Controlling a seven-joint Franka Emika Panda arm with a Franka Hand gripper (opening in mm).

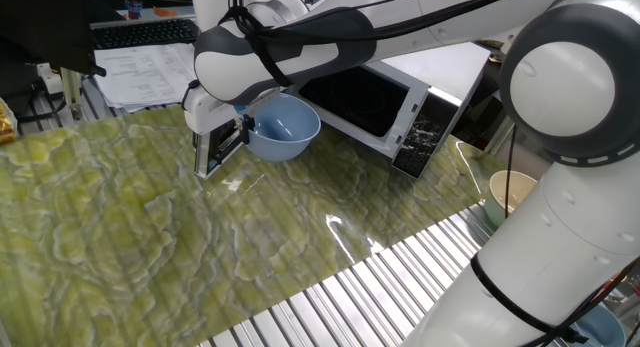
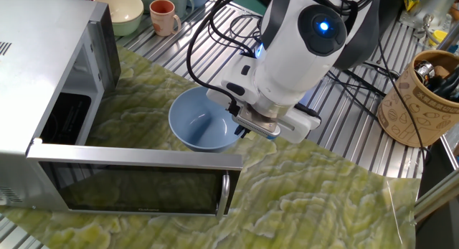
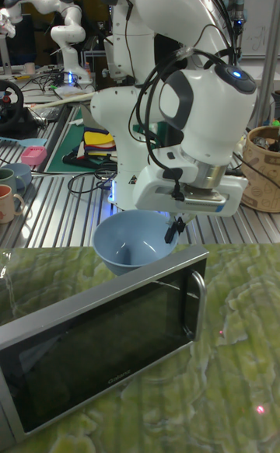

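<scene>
A light blue bowl (image 1: 284,128) sits upright by the open microwave (image 2: 50,69); in the second view it is just behind the swung-out door (image 2: 136,181). My gripper (image 3: 175,230) points down at the bowl's side away from the microwave cavity, its dark fingertips at or very close to the rim. In the second view, the gripper body covers part of that same side of the bowl (image 2: 202,120). Whether the rim lies between the fingers, and how far apart they stand, is not clear. The bowl looks empty.
A green marbled mat (image 1: 110,227) covers the work area, largely bare. A cream-green bowl (image 2: 120,12) and several mugs, including a pink one (image 2: 164,18), stand behind the microwave. A brown utensil bucket (image 2: 416,105) is beyond the arm.
</scene>
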